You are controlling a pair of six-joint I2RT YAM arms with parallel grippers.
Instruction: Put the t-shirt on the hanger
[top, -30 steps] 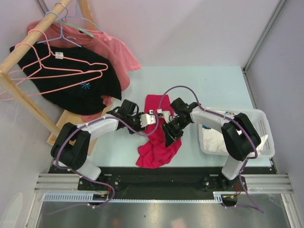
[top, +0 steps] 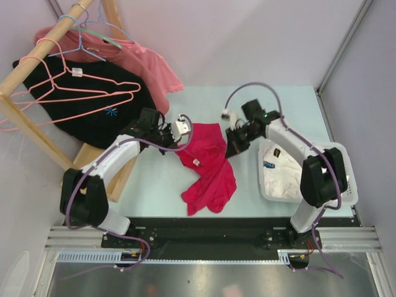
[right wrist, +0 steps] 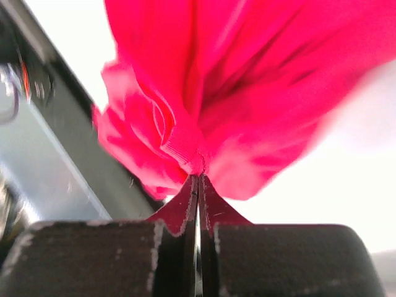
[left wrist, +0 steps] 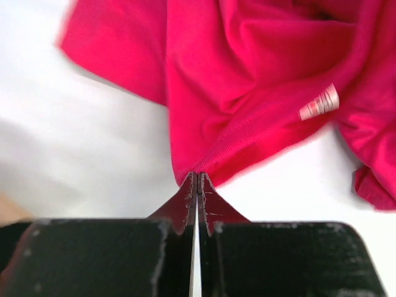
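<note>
A crumpled red t-shirt lies on the white table between the arms, with a small label showing in the left wrist view. My left gripper is shut at the shirt's edge near its upper left part, the fabric right at its tips. My right gripper is shut over a ridge of the red cloth; cloth is pinched in both. Pink hangers and blue ones hang from the wooden rail at the left.
A pink shirt and a black garment fill the rack side. A white bin with items sits at the right. The table's back right part is clear; its front edge borders a dark rail.
My left arm has moved back and to the left, toward the rack. My right arm has moved up and to the right, blurred in the top view, and more of the shirt is uncovered.
</note>
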